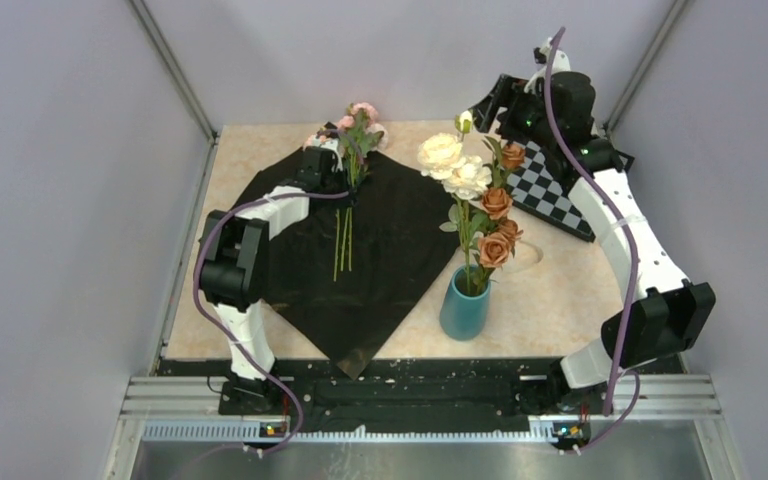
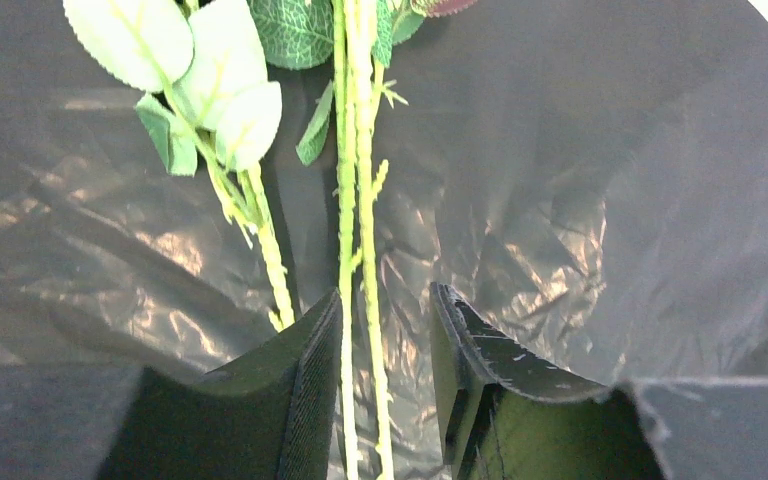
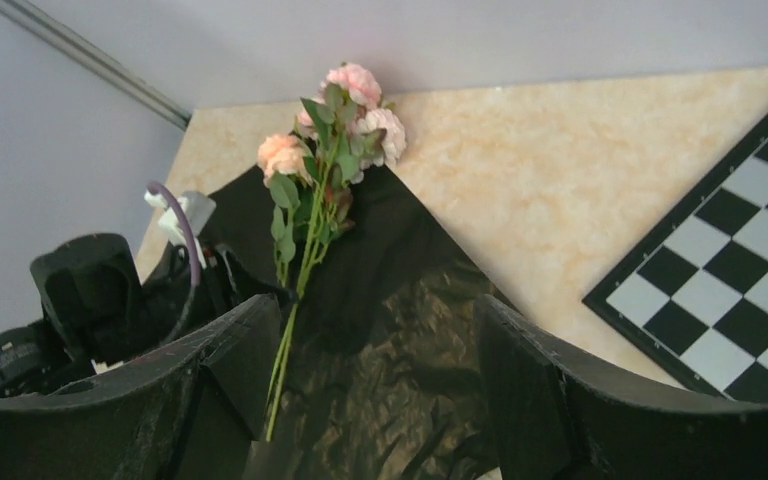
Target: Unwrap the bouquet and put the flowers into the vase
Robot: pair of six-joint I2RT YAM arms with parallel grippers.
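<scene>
Pink and peach flowers lie on the black sheet, blooms toward the back wall. In the left wrist view, two green stems run between the parted fingers of my left gripper; a third stem passes left of them, its lower end hidden by a finger. The fingers are part open and I see no grip on any stem. The teal vase stands upright at front right, holding cream roses and brown roses. My right gripper hangs open and empty, high behind the vase.
A checkered board lies at the back right under the right arm. The black sheet is bare right of the stems. Tall blooms above the vase rise close to the right gripper.
</scene>
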